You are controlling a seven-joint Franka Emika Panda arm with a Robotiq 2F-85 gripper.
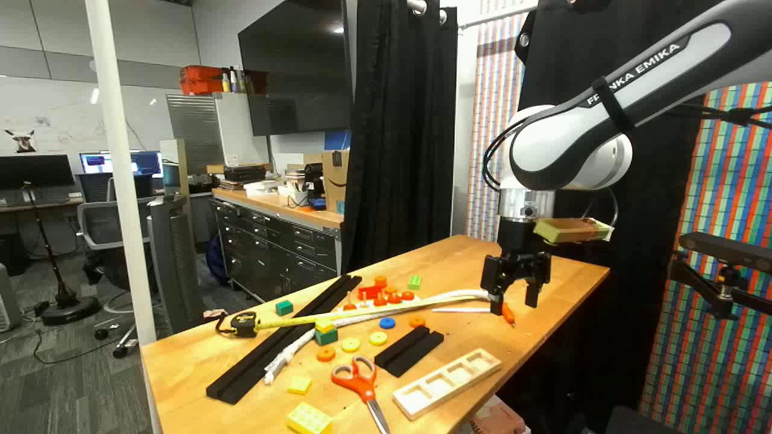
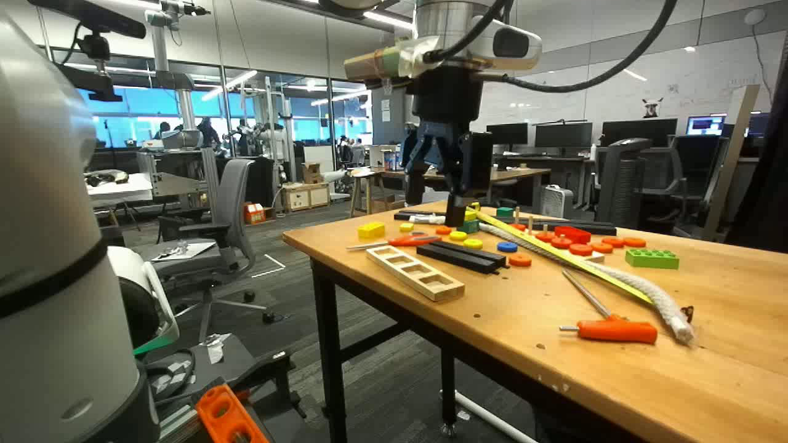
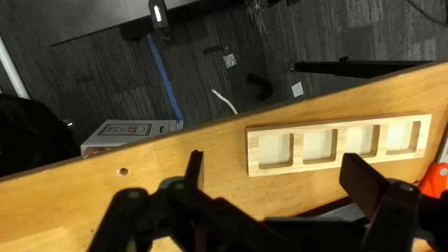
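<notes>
My gripper [image 1: 515,300] stands open above the table, its fingers wide apart and nothing between them. In the wrist view the gripper shows bare table and part of a wooden tray [image 3: 297,155] beneath it. That tray has several square compartments, all empty, and lies along the table's near edge. An orange-handled tool [image 2: 617,330] with a metal shaft rests on the tabletop; in exterior view 1 its handle [image 1: 508,314] appears close to a fingertip, though whether they touch cannot be told there.
Orange scissors [image 1: 359,384], black grooved blocks [image 1: 409,350], a yellow tape measure strip [image 2: 569,255], white rope [image 2: 650,291], a green brick [image 2: 652,258] and several coloured rings, including a blue one [image 1: 387,322], crowd the table. Its right end is clear.
</notes>
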